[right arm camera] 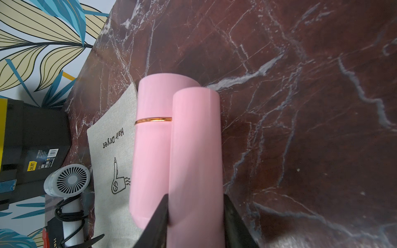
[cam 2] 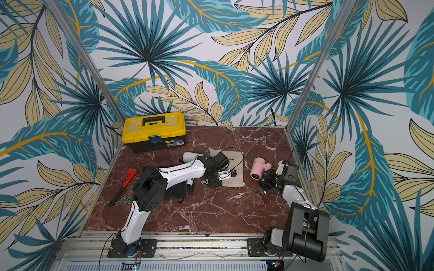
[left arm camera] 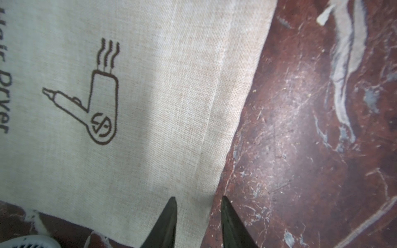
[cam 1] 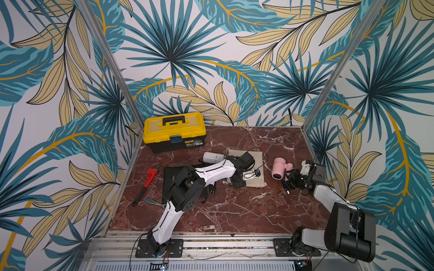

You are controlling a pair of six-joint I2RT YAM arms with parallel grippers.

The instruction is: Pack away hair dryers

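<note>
The pink hair dryer (right arm camera: 151,165) lies on the table at the right, and my right gripper is shut on its handle. My left gripper is part open over the edge of the beige Hair Dryer bag (left arm camera: 182,103); a gap shows between its fingers, with bag on one side and bare table on the other. Whether the fingertips touch the cloth, I cannot tell. A white hair dryer (cam 1: 212,157) rests left of the beige bag, its cord wound around the handle. Partly hidden under my left arm lies a black bag (cam 1: 168,180).
A yellow and black toolbox (cam 1: 174,133) stands at the back left. A red pipe wrench (cam 1: 147,183) and a teal-handled tool (cam 1: 154,202) lie at the left. Bare table (cam 1: 253,212) spreads across the front, between the arms.
</note>
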